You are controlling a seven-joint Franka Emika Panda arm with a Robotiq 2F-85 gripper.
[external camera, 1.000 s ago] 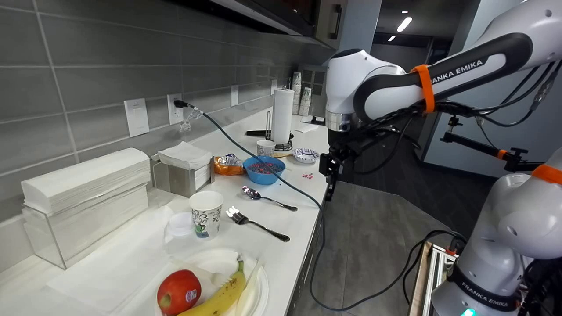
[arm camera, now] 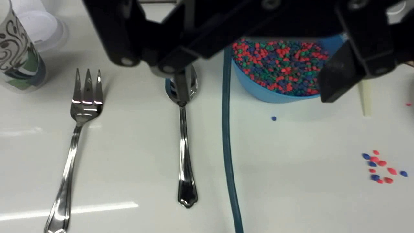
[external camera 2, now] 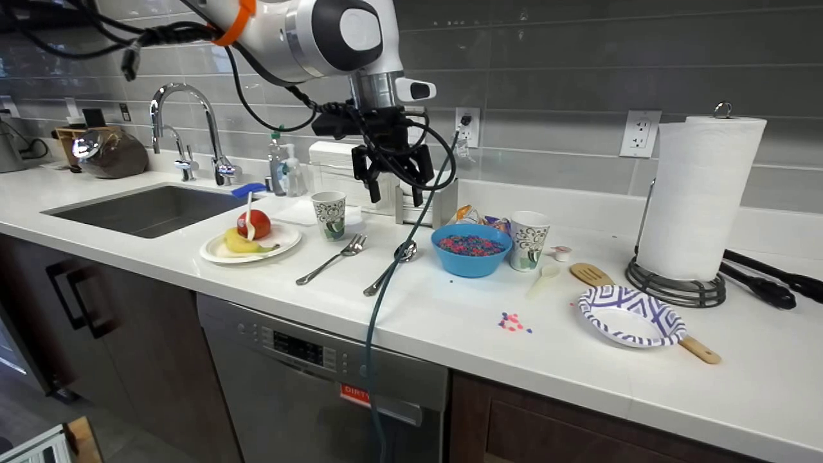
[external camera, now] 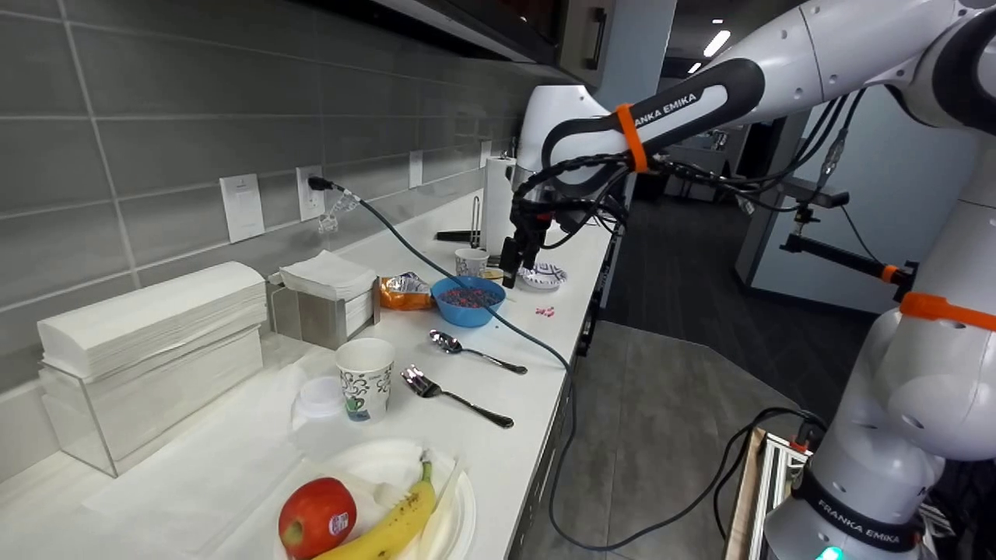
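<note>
My gripper (external camera 2: 395,193) hangs above the counter, its fingers (arm camera: 341,77) pointing down and spread wide, nothing between them. In the wrist view one fingertip overlaps the bowl of the metal spoon (arm camera: 186,163), and the other overlaps the blue bowl (arm camera: 256,89) of red, blue and green bits. The spoon and the metal fork (external camera 2: 330,262) lie apart on the counter. Patterned paper cups stand either side: one cup (external camera 2: 331,216) behind the fork, another cup (external camera 2: 529,240) right of the blue bowl. Part of the blue bowl is hidden by the gripper in the wrist view.
A green cable (arm camera: 229,151) runs across the counter between spoon and bowl. Loose bits (external camera 2: 512,323), a patterned paper bowl (external camera 2: 631,341) and a paper towel roll (external camera 2: 698,200) lie or stand to the right. A plate (external camera 2: 285,245) holds an apple and banana.
The arm has swung inward from beyond the counter's front edge, so the gripper is now over the counter. Fork, spoon, cups and bowl have not moved.
</note>
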